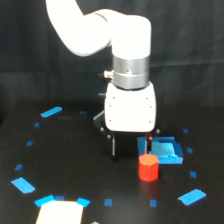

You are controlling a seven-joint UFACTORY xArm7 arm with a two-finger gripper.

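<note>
A red cylinder-like object (148, 170) stands upright on the dark table, right of centre. Just behind it and slightly to the right lies a small blue tray (178, 158) with something white in it. My gripper (131, 147) points downward, its fingers spread wide with nothing between them. In the picture the right finger (149, 143) comes close above the top of the red object. The left finger (113, 146) is over bare table. Whether the right finger touches the red object, I cannot tell.
Several blue tape marks (192, 197) are scattered over the black table. A pale, cream-coloured block (60, 213) is cut off by the bottom edge at the left. Open table lies left of the gripper.
</note>
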